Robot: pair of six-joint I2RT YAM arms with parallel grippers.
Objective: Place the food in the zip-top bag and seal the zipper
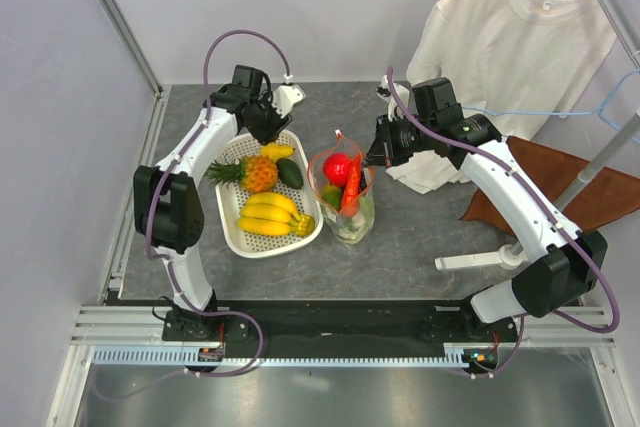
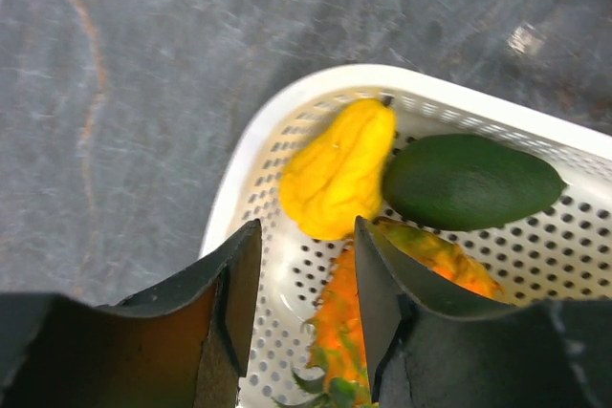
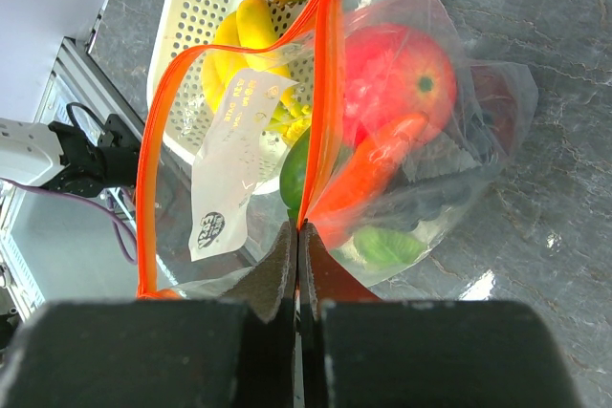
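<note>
The zip top bag (image 1: pixel 353 215) stands open, holding a red fruit (image 3: pixel 392 78), a red elongated item (image 3: pixel 368 169) and green food. My right gripper is shut on the bag's orange-edged rim. My left gripper is over the white basket (image 2: pixel 239 179), fingers apart with nothing visible between them. Beneath and just beyond them lie a yellow lumpy item (image 2: pixel 335 164), a dark green oval item (image 2: pixel 473 182) and a pineapple (image 1: pixel 258 174). Bananas (image 1: pixel 266 217) lie at the basket's front.
A white shirt (image 1: pixel 505 37) hangs at back right over a rack, with brown cloth (image 1: pixel 590 207) below. Bare grey table (image 1: pixel 400 257) shows in front of the right arm and behind the bag.
</note>
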